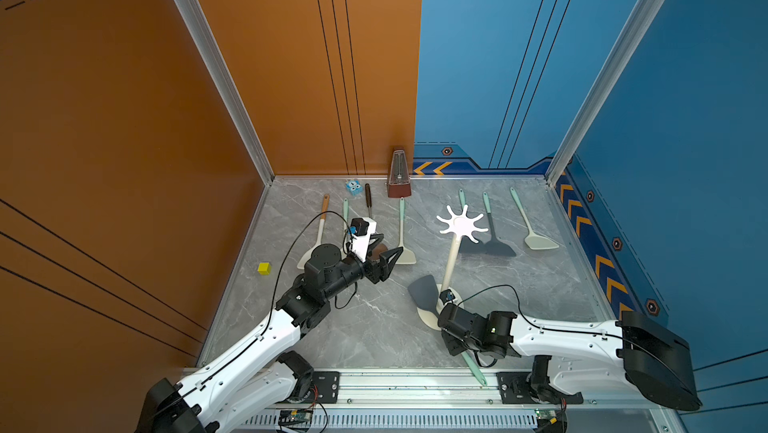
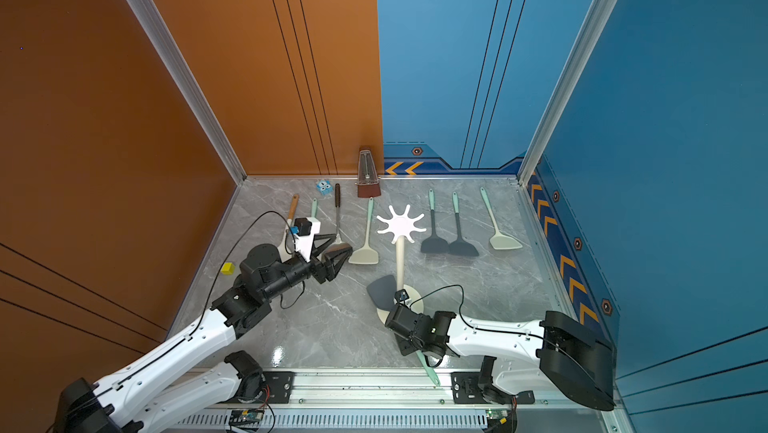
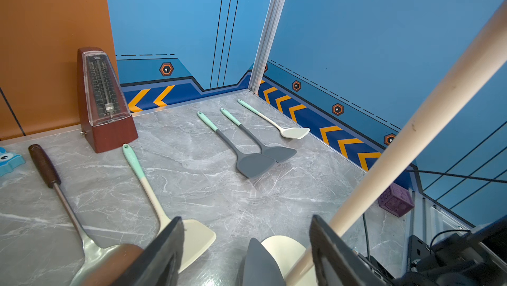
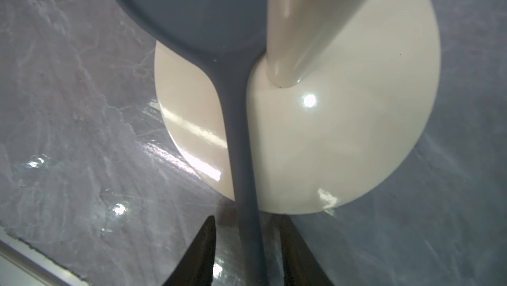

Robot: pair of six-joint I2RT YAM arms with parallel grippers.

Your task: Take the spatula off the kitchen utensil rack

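The grey spatula (image 1: 423, 293) with a mint handle (image 1: 474, 369) lies aslant across the round cream base (image 4: 338, 143) of the utensil rack, whose pole (image 1: 452, 261) carries a white star-shaped top (image 1: 462, 224). In the right wrist view, my right gripper is open, its fingers (image 4: 203, 251) on either side of the grey shaft (image 4: 240, 164) with gaps showing. From above, that gripper hides part of the base and shaft. My left gripper is open and empty, above the table near the brown-handled ladle (image 3: 45, 164).
Spatulas (image 1: 540, 241) lie along the back left and back right. A metronome (image 1: 399, 174) stands at the back wall and a yellow cube (image 1: 264, 268) at left. A purple cube (image 3: 396, 200) sits near the right arm. The front left table is clear.
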